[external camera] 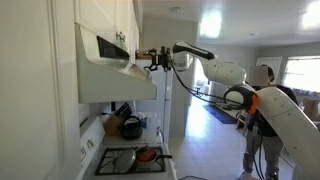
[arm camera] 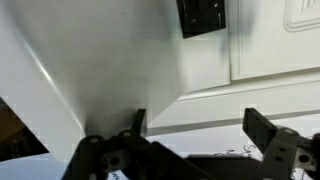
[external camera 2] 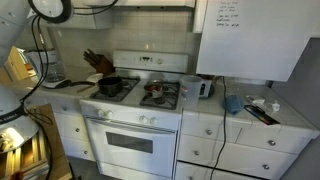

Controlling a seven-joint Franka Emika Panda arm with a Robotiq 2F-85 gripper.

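My gripper (external camera: 157,60) is high up by the range hood (external camera: 110,66), at the end of an arm reaching in from the right. In the wrist view the gripper stands open, its two dark fingers wide apart at the bottom, with nothing visible between them. Beyond them lie a smooth grey surface (arm camera: 115,55), a black panel (arm camera: 201,16) with small marks, and a white cabinet door (arm camera: 285,50). Whether a finger touches the grey surface cannot be told. The second exterior view shows part of the arm (external camera 2: 85,10) but not the gripper.
Below is a stove (external camera 2: 146,112) with a black pot (external camera 2: 112,86) and a reddish pan (external camera 2: 155,92). A toaster (external camera 2: 191,88) and a blue item (external camera 2: 234,104) sit on the right counter. A person (external camera: 262,125) stands behind the arm.
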